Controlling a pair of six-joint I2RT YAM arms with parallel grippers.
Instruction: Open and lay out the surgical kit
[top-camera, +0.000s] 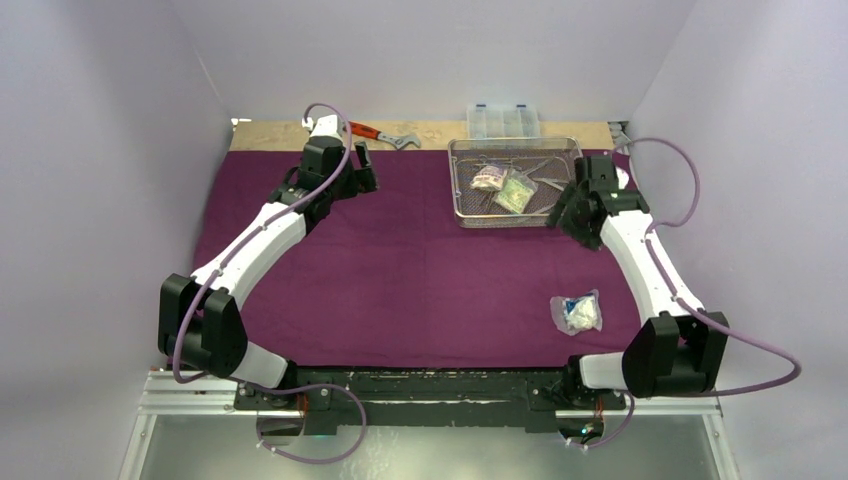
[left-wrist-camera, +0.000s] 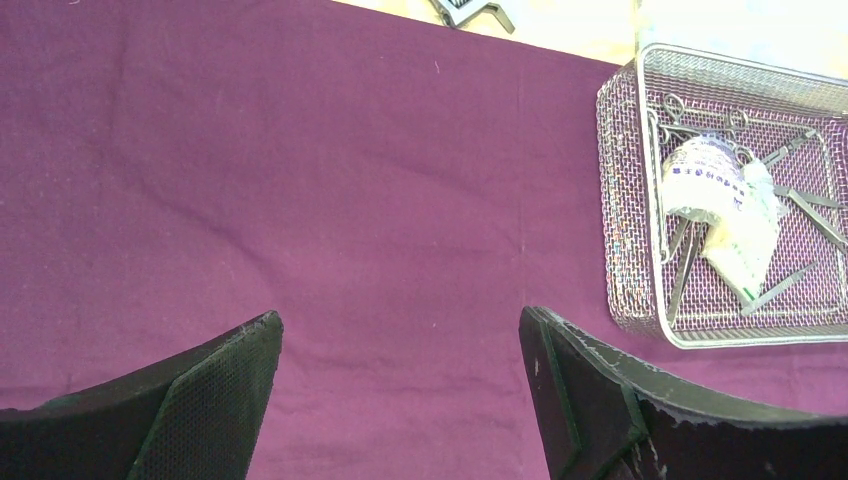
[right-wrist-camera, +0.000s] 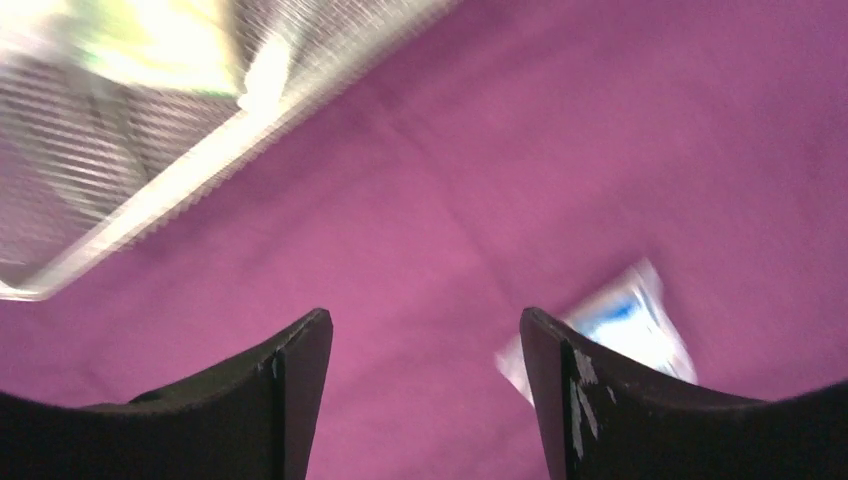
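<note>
The wire-mesh tray (top-camera: 515, 220) at the back right holds steel instruments and two plastic packs: a printed pack (left-wrist-camera: 700, 180) and a yellow-green pack (top-camera: 516, 195). A clear bag with white and blue contents (top-camera: 576, 313) lies on the cloth near the front right. My left gripper is open and empty above the cloth, left of the tray. My right gripper hangs at the tray's right front corner, fingers apart with nothing between them; its wrist view is blurred.
Purple cloth (top-camera: 410, 270) covers the table, clear in the middle and left. An adjustable wrench (top-camera: 375, 133) and a clear compartment box (top-camera: 500, 121) sit on the wooden strip at the back.
</note>
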